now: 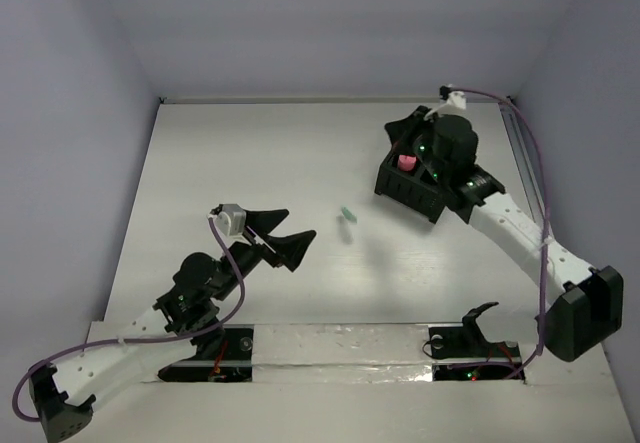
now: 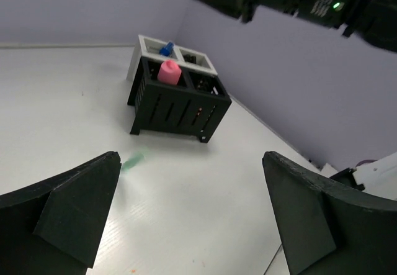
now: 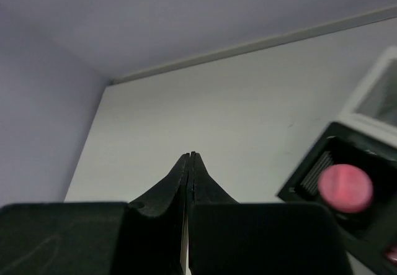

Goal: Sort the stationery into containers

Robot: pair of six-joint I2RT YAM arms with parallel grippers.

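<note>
A small green item is in the middle of the work area, apart from both grippers, with a faint shadow near it. In the left wrist view the green item looks blurred; whether it touches the table, I cannot tell. My left gripper is open and empty, to the left of it. The black container holds a pink item in one compartment. Behind it, the white container has a blue item. My right gripper, blurred from above, is shut with nothing visible between its fingertips, beside the containers.
The white table is clear at the back left and front centre. My right arm partly covers the containers in the top view. Walls close in the table at the back and sides.
</note>
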